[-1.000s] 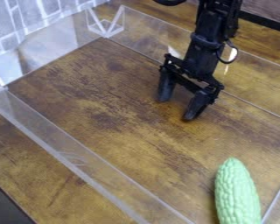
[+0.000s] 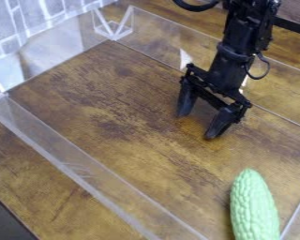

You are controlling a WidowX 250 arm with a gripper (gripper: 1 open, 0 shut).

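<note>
My black gripper (image 2: 205, 114) is low over the wooden floor (image 2: 102, 103) of the clear-walled enclosure, right of centre, its two dark fingers spread apart at or very near the wood. I see nothing clearly held between them. A pale white object behind the gripper is mostly hidden by it. A light green, textured object (image 2: 253, 208), shaped like a napa cabbage or corn cob, lies at the lower right.
Clear plastic walls (image 2: 59, 150) border the wooden area on the left, back and right. The middle and left of the floor are bare. A pale, brick-patterned cloth shows beyond the top left corner.
The gripper has shifted slightly to the right and down in the view. The green object stays where it was.
</note>
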